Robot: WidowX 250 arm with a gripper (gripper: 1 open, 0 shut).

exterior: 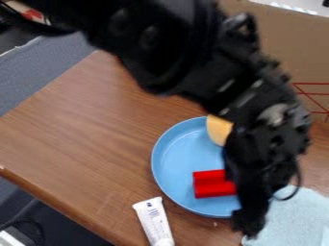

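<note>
My black gripper [251, 197] is low over the right side of the blue plate [176, 166], blurred, and its fingertips are hard to make out. A red grooved block [209, 184] lies on the plate, partly behind the gripper. A yellow oval object [218, 129] at the back of the plate is mostly hidden by the arm. A white tube [154, 223] lies on the table left of the plate's front.
The wooden table [84, 125] is clear on the left. A light blue cloth [293, 226] lies at the front right. A cardboard box [302, 58] stands at the back, with a dark gap beyond the table's left edge.
</note>
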